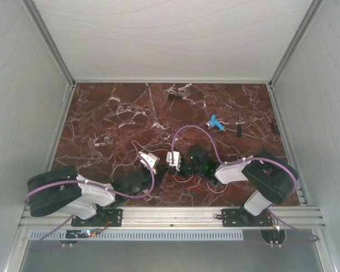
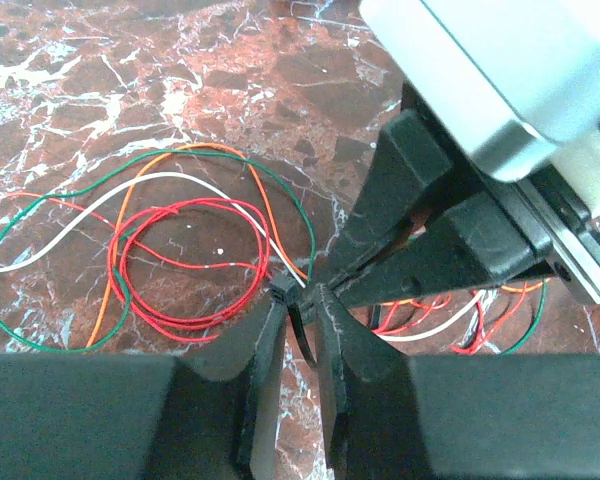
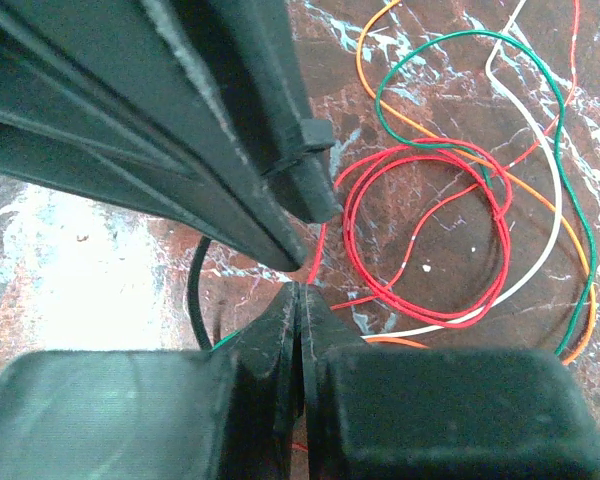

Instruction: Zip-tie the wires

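Loose red, green, orange and white wires (image 2: pixel 195 320) (image 3: pixel 450 315) lie looped on the marble surface. Low in the middle of the top view, my two grippers meet nose to nose. My left gripper has its fingertips close together around a short black strip (image 2: pixel 300 330), probably the zip tie, beside the wires; whether it grips it is unclear. My right gripper is shut, its tips just in front of the other gripper's black fingers. A black loop (image 3: pixel 195 300) shows beside them. Whether the tie encircles the wires is hidden.
A blue tool (image 1: pixel 214 123), a dark screwdriver (image 1: pixel 239 129), another tool (image 1: pixel 275 127) at the right wall and one (image 1: pixel 175 96) at the back lie clear of the arms. The back left of the surface is mostly free.
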